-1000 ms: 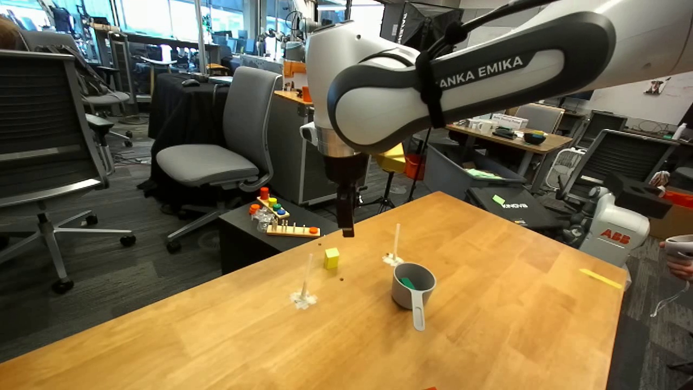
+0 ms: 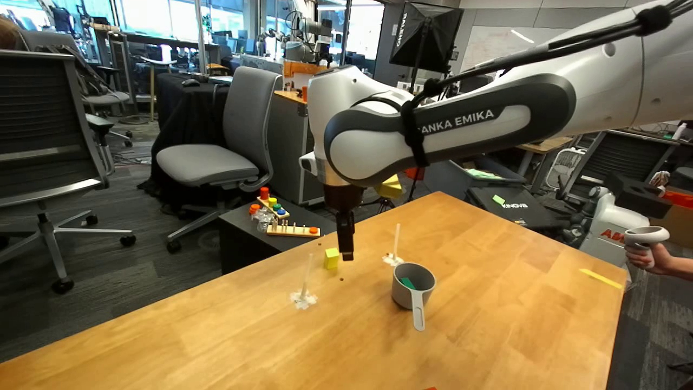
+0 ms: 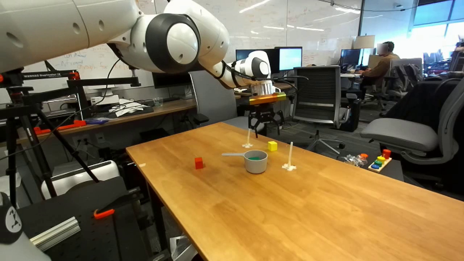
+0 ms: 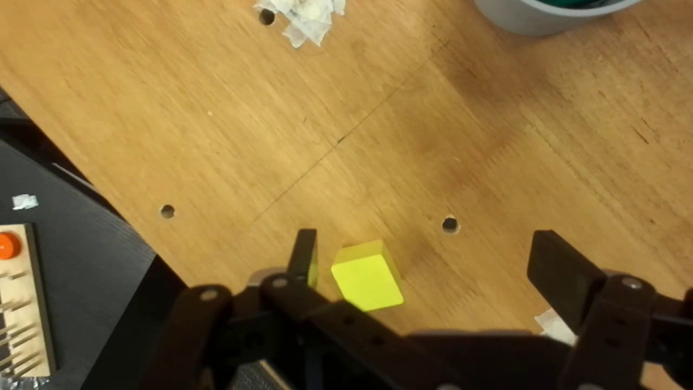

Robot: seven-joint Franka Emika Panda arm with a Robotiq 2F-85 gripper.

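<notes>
A yellow cube point(image 2: 331, 259) rests on the wooden table near its far edge. My gripper point(image 2: 347, 257) points downward just beside it and above the table. In the wrist view the fingers point(image 4: 563, 279) stand wide apart, so the gripper is open. The yellow cube point(image 4: 367, 278) appears between them, close to the left finger and untouched as far as I can tell. A grey measuring cup point(image 2: 409, 289) with a handle stands nearby and has a green object point(image 2: 407, 283) inside. A red cube point(image 3: 198, 163) sits on the other side of the cup.
Two thin upright sticks point(image 3: 290, 156) are taped to the table on either side of the yellow cube. A black side table with a peg toy point(image 2: 293, 230) adjoins the far edge. Much of the tabletop point(image 3: 330, 208) is bare.
My gripper has come down toward the table, its fingertips now around the height of the yellow cube in the exterior view. The cube and cup have stayed put.
</notes>
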